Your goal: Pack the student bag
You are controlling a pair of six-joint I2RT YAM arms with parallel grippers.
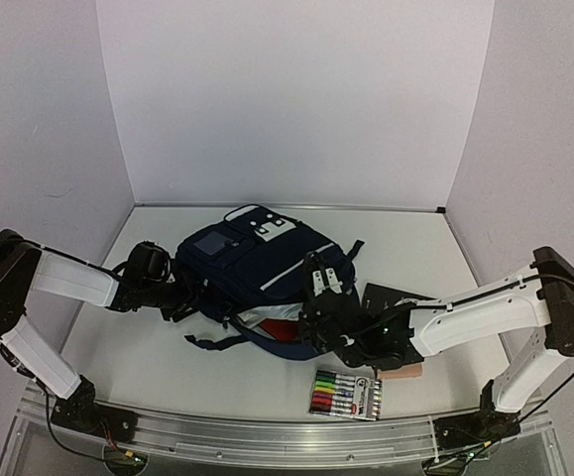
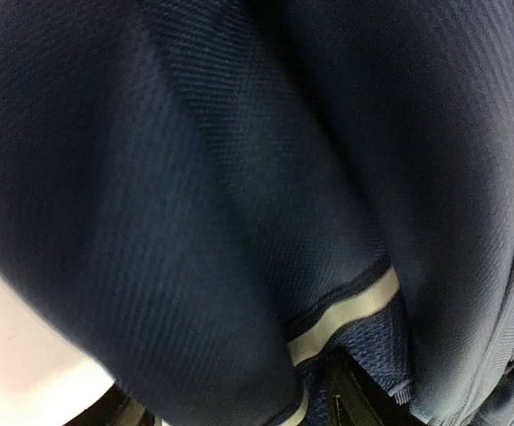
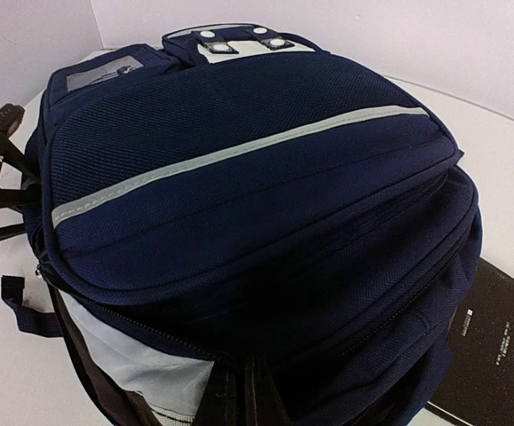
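The navy backpack [image 1: 252,253] lies on the table, its front opening showing white lining [image 3: 141,351] and something red [image 1: 279,329] inside. At that opening, my right gripper is shut, with the bag's zipper edge running in between its fingertips. My left gripper [image 1: 185,297] is at the bag's left side; in the left wrist view its fingers [image 2: 356,399] stand wide apart, with navy cloth filling the view in front of them. A pack of coloured markers [image 1: 346,395] lies in front of the bag. A dark book [image 3: 496,346] rests to its right, partly hidden by my right arm in the top view.
A pinkish-tan item [image 1: 401,369] lies under the right arm, partly covered. A loose strap [image 1: 217,343] trails on the table at the front left. White walls enclose the back and sides; the table's front left is otherwise bare.
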